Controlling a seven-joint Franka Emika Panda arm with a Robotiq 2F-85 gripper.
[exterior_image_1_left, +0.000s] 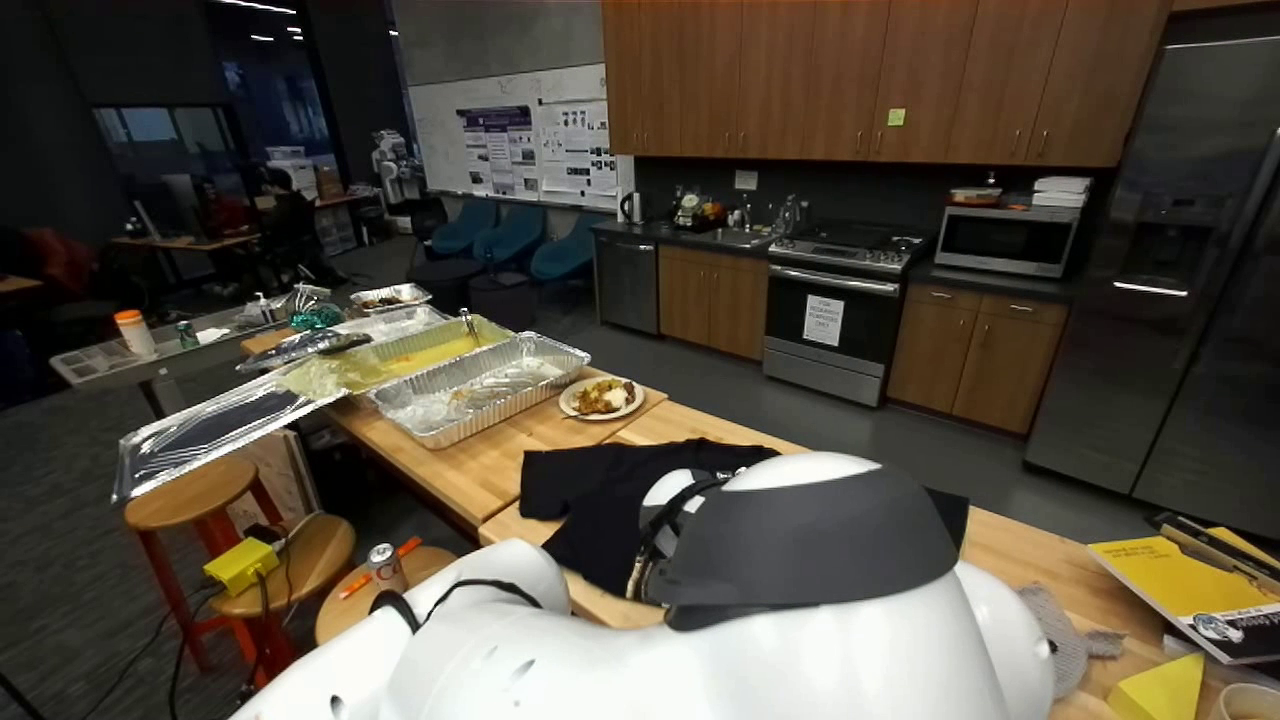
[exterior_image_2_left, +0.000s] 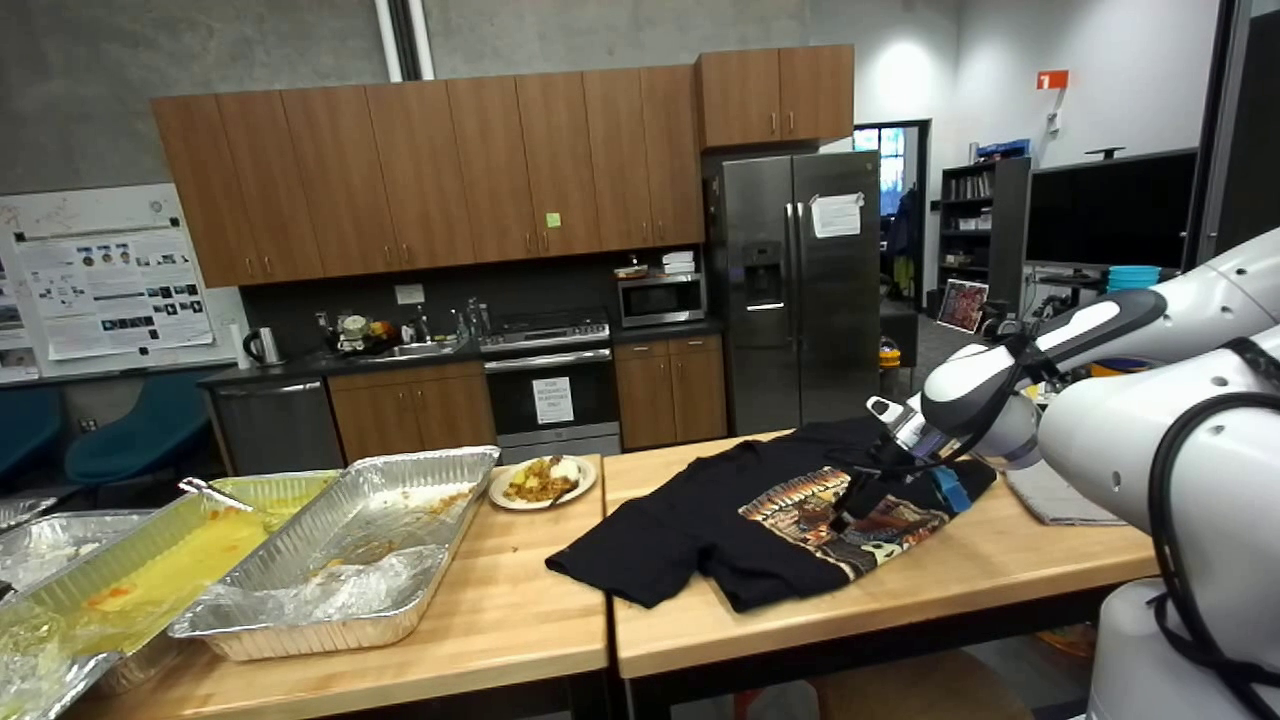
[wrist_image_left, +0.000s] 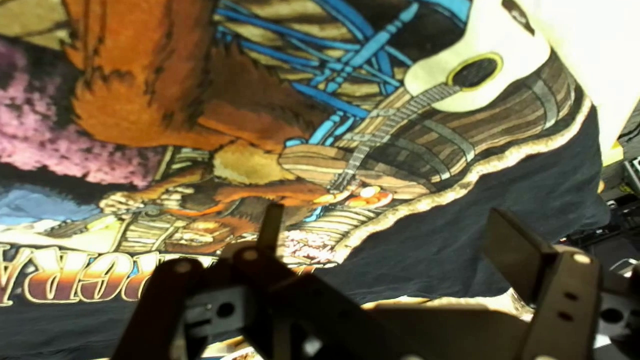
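A black T-shirt lies spread over the right-hand wooden table, with a colorful print on its front. In the wrist view the shirt's printed picture fills much of the frame, with plain black cloth along the lower right. My gripper is open over the shirt, its fingers wide apart and nothing held between them. In exterior view 2 the gripper points down at the print; whether its tips touch the cloth I cannot tell. My own arm hides the gripper and part of the shirt in exterior view 1.
A plate of food and a large foil tray stand left of the shirt. At the table's right end are a yellow book and a yellow block. Bare wood shows between plate and shirt.
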